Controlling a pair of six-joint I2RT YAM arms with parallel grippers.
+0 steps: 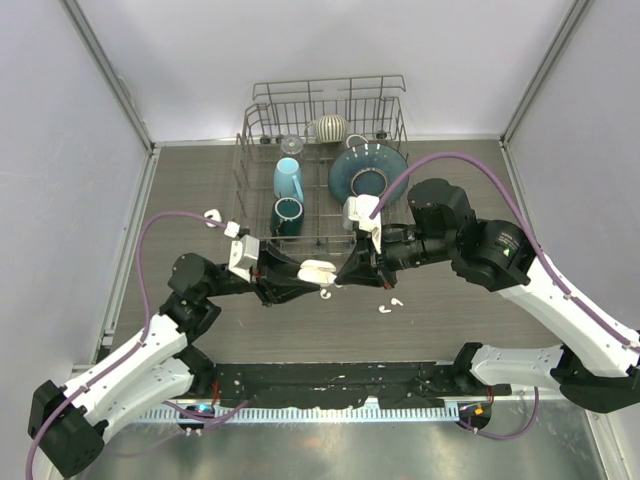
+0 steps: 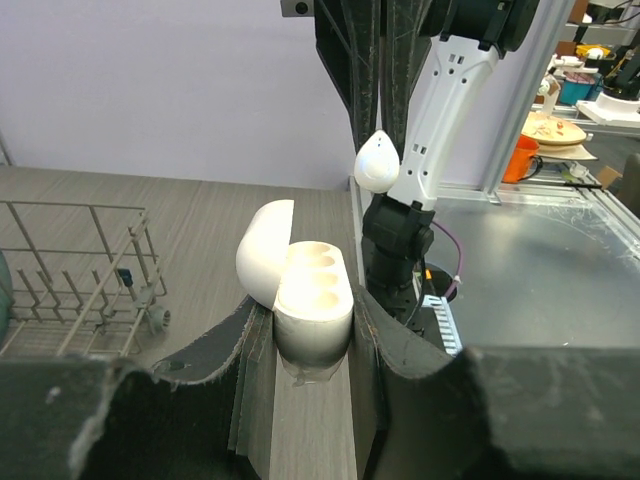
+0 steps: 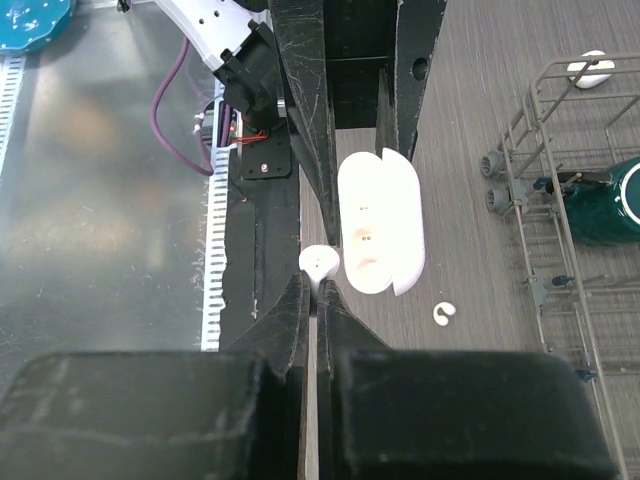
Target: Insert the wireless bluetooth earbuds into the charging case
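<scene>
In the middle of the top view my left gripper (image 1: 298,276) holds the white charging case (image 2: 312,305) with its lid (image 2: 262,250) open. The case's inner side, with its earbud slots, shows in the right wrist view (image 3: 368,235). My right gripper (image 1: 345,274) is shut on a small white earbud (image 3: 318,262), which sits just beside the case. The left wrist view shows that earbud (image 2: 377,162) above and right of the case.
A wire dish rack (image 1: 250,170) with mugs and a plate stands behind. Small white pieces (image 1: 385,309) lie on the grey worktop (image 1: 270,335), whose front part is clear.
</scene>
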